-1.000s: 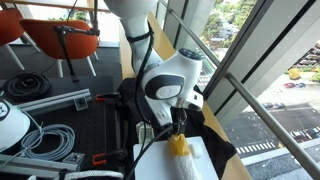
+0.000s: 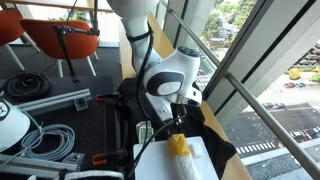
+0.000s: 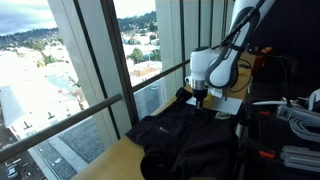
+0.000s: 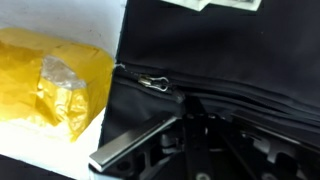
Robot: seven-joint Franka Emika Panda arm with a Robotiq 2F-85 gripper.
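Observation:
A black bag or garment lies spread out, and a dark zipper crosses it. The small silver zipper pull rests flat on the cloth near the zipper's left end in the wrist view. Just right of that pull and a little below it is my gripper, low over the zipper. Its fingers look shut, and nothing shows between them. Exterior view 1 has the gripper pointing down at the black cloth, beside a yellow item. In exterior view 2 the cloth covers much of the table.
The yellow item sits on a white board left of the cloth. Printed paper lies at the top edge. Windows with a metal rail border the table. A coiled cable lies on the cart at left.

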